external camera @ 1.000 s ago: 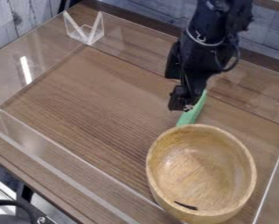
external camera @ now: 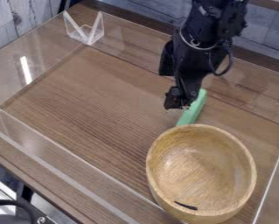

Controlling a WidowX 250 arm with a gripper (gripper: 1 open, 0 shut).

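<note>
My dark gripper [external camera: 181, 91] hangs from the top centre over the wooden tray, open, its tips just left of a green elongated object [external camera: 191, 109]. That object lies on the wood, its upper part near the gripper, its lower end beside the rim of a large tan bowl [external camera: 200, 140]. A small dark mark shows inside the bowl near its bottom.
A clear V-shaped plastic piece [external camera: 86, 28] stands at the back left. The left and middle of the wooden floor [external camera: 83, 114] are clear. Tray walls border the scene, and dark cables lie at the lower left corner.
My gripper has shifted very slightly upward and to the left. The green object and the bowl look unmoved.
</note>
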